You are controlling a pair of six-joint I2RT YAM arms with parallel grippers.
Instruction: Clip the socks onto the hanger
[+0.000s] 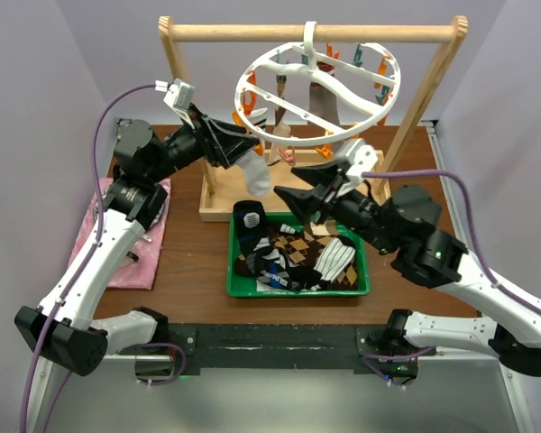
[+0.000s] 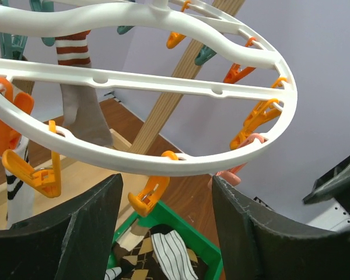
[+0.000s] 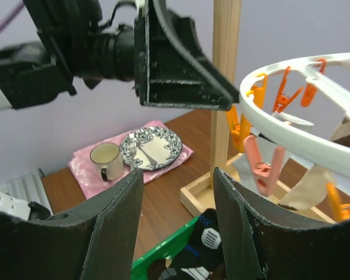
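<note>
The white round hanger (image 1: 316,126) with coloured clips hangs from a wooden frame. My left gripper (image 1: 243,142) is at the hanger's left rim; a white sock (image 1: 255,176) hangs just below it. Whether it grips the rim, a clip or the sock is hidden. My right gripper (image 1: 302,189) is below and right of the hanger, fingers apart with nothing between them in the right wrist view. Several socks hang from clips, including a striped one (image 2: 81,102). A green bin (image 1: 361,271) holds dark, argyle and striped socks.
A wooden tray (image 1: 216,203) stands under the frame. A pink cloth (image 1: 140,271) with a plate (image 3: 154,149) and mug (image 3: 107,160) lies on the left. The frame's posts and side walls bound the space.
</note>
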